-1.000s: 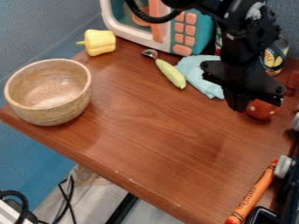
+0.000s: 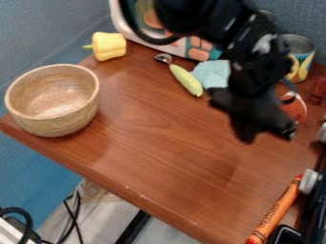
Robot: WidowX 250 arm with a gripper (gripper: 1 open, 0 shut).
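Observation:
The black gripper (image 2: 250, 116) is blurred at the right of the table, in front of a red round object (image 2: 292, 107) that it partly hides. Whether its fingers are open or shut, or hold anything, I cannot tell. A light blue cloth (image 2: 211, 72) lies behind it, beside a yellow-green banana-like item (image 2: 188, 80). A wooden bowl (image 2: 51, 100) sits at the left.
A yellow toy (image 2: 109, 45), a toy microwave (image 2: 166, 29) and a can (image 2: 300, 57) stand at the back. An orange crayon-like item (image 2: 274, 217) and black objects line the right edge. The middle of the wooden table (image 2: 152, 162) is clear.
The arm has shifted left and slightly down in view, now blurred. More of the can shows, and less of the cloth.

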